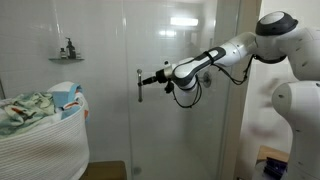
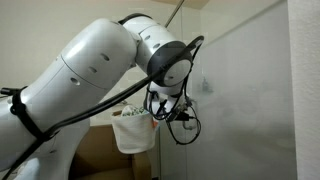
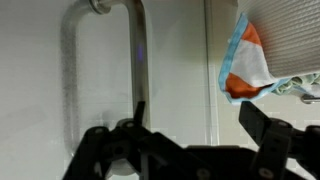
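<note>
A glass door (image 1: 180,125) carries a vertical metal handle (image 1: 140,85). My gripper (image 1: 150,81) reaches toward that handle from the right, its fingers close to it. In the wrist view the handle (image 3: 139,55) runs down the left side, and its lower part passes behind the left finger of my gripper. The two dark fingers stand wide apart, with nothing held between them. Whether the left finger touches the handle, I cannot tell. Exterior view 2 has the gripper mostly hidden behind the arm and cables.
On the left stands a white basket (image 1: 45,150) heaped with cloths (image 1: 28,112); an orange, white and blue cloth (image 3: 245,65) hangs over its rim. Small bottles sit on a wall shelf (image 1: 67,58). Below is a brown bench (image 1: 104,171). Loose cables (image 1: 190,98) hang under the wrist.
</note>
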